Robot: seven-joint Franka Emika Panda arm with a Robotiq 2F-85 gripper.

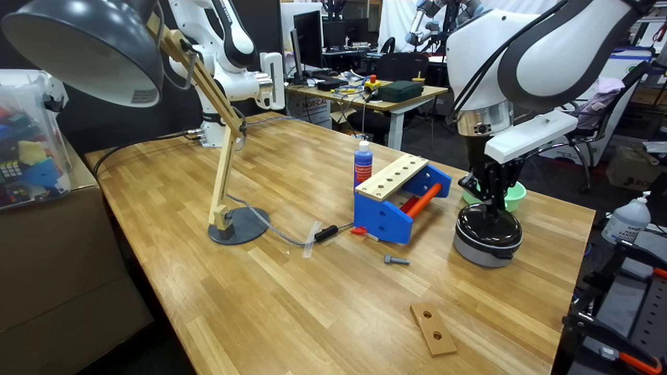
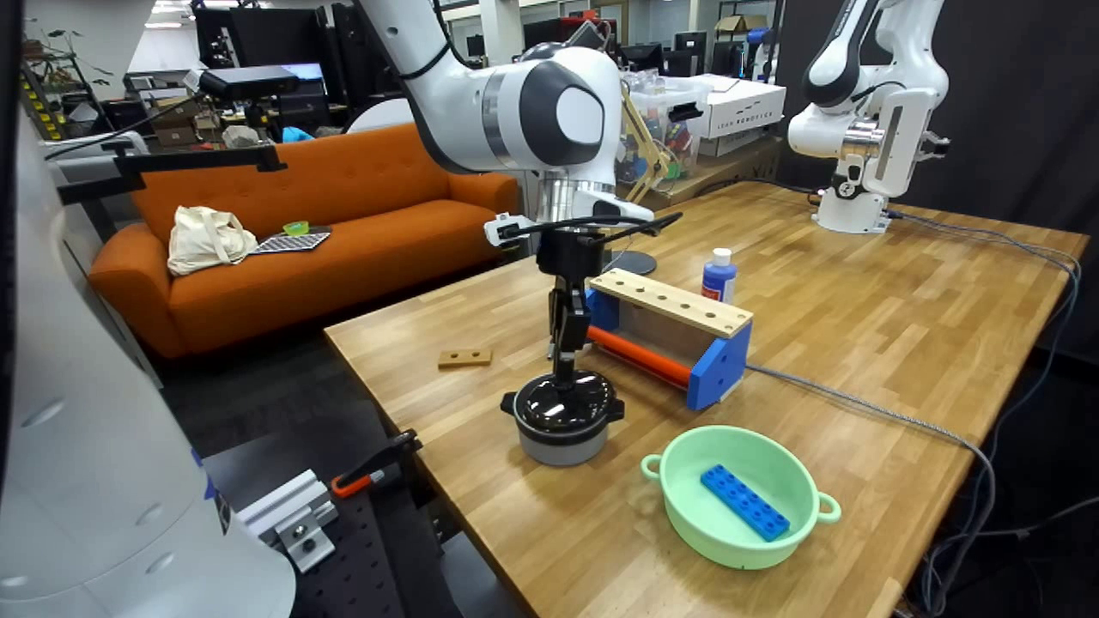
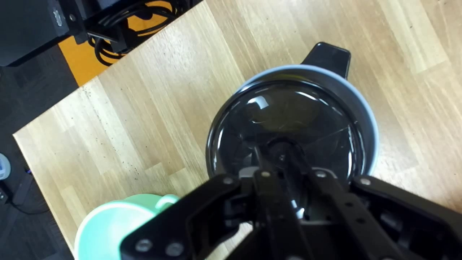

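A grey pot (image 2: 562,450) with dark side handles stands on the wooden table, and a glossy black lid (image 1: 489,226) covers it. My gripper (image 2: 563,377) points straight down over the lid's middle, shut on the lid's knob, which is mostly hidden by the fingers. From the wrist view, the lid (image 3: 299,108) looks offset on the pot, with a crescent of the pot's grey inner rim (image 3: 366,117) showing on the side of a black handle (image 3: 327,59). Beside the pot is a green bowl (image 2: 747,553) holding a blue block (image 2: 743,501).
A blue toy bench (image 1: 382,217) with a wooden top stands close to the pot, a blue bottle (image 1: 363,163) behind it. A grey bolt (image 1: 396,260) and a drilled wooden piece (image 1: 433,329) lie nearby. The lamp (image 1: 239,226) is farther off; open table lies between.
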